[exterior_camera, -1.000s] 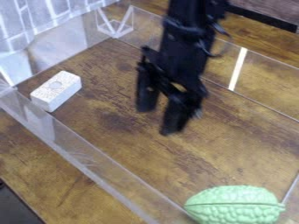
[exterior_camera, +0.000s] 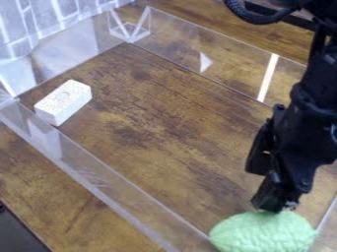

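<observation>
My black gripper reaches down from the right edge of the camera view, its fingers low at the bottom right, just above and touching or nearly touching a pale green bumpy oval object that resembles a bitter melon. Whether the fingers are open or shut is not clear from this angle. A white rectangular block lies on the wooden surface at the left side, well away from the gripper.
A clear-walled bin encloses the wooden work area, whose middle is free. A light patterned cloth is behind at the top left. The dark edge of the table shows at the bottom left.
The gripper has moved from the upper middle toward the right and down, arriving at the green object. The white block has stayed where it was.
</observation>
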